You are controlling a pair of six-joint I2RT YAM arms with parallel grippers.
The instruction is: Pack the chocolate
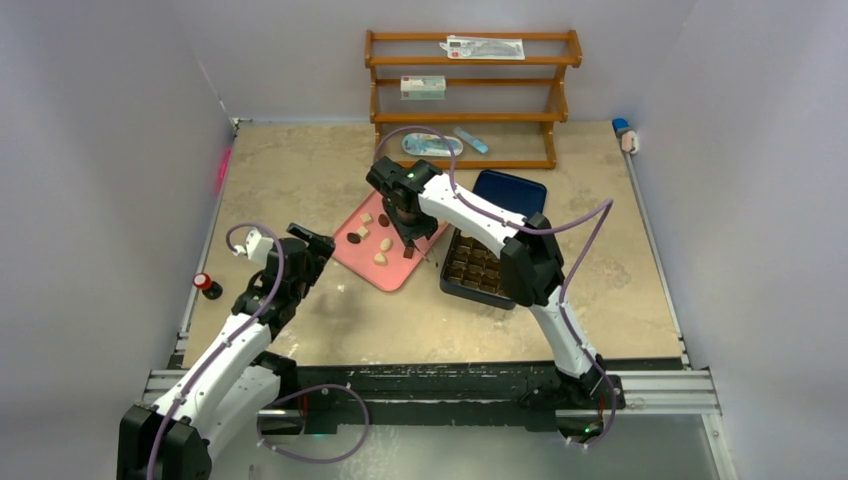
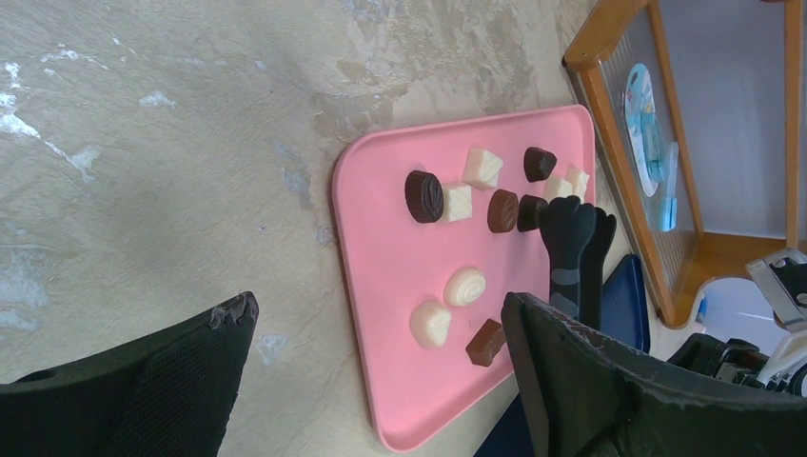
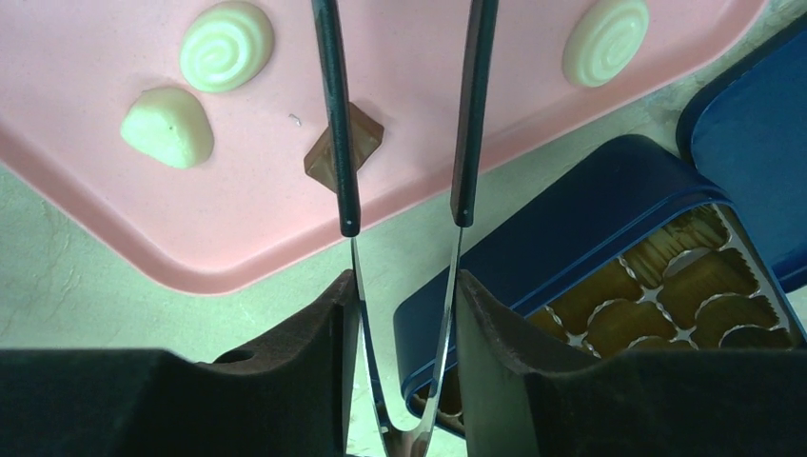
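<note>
Dark, brown and white chocolates lie on a pink tray (image 1: 356, 262). A dark chocolate (image 2: 423, 195) and a white one (image 2: 430, 324) show in the left wrist view. My open left gripper is left of the tray, nothing between its fingers. My right gripper holds long metal tongs with black tips over the tray; its opening is part way, the tips apart with nothing between them. A brown square chocolate (image 3: 366, 135) lies beside the left tip. A navy box (image 3: 561, 217) with an empty compartment insert (image 1: 474, 268) stands right of the tray.
The box's lid (image 1: 510, 188) lies behind it. A wooden rack (image 1: 550, 140) with small packages stands at the back. A red-capped bottle (image 1: 208, 287) is at the left edge. The front and right of the table are mostly clear.
</note>
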